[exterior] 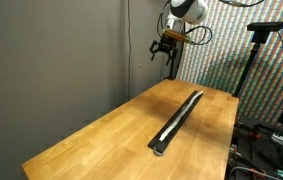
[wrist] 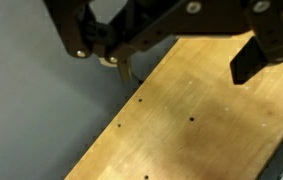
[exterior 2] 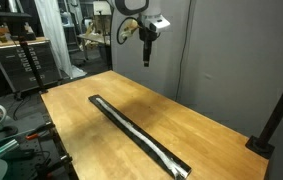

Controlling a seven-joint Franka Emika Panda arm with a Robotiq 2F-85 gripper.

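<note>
A long, narrow black strip (exterior: 171, 132) lies flat on the wooden table, with a thin white band (exterior 2: 131, 126) running along it. What the band is made of is too small to tell. Well above the tabletop hangs my gripper (exterior: 163, 50), its fingers pointing down, open and empty. From exterior view 2 the gripper (exterior 2: 135, 46) appears high beyond the strip, not touching anything. The wrist view has the open gripper over bare wood and the table's edge, with a dark piece of the strip (wrist: 281, 155) at the lower right.
The wooden tabletop (exterior: 91, 145) is otherwise largely clear. A grey wall panel (exterior: 51, 80) stands along one long side. At the table's end rises a dark post (exterior 2: 281, 85). Dark equipment (exterior: 271, 145) sits beside the opposite long side.
</note>
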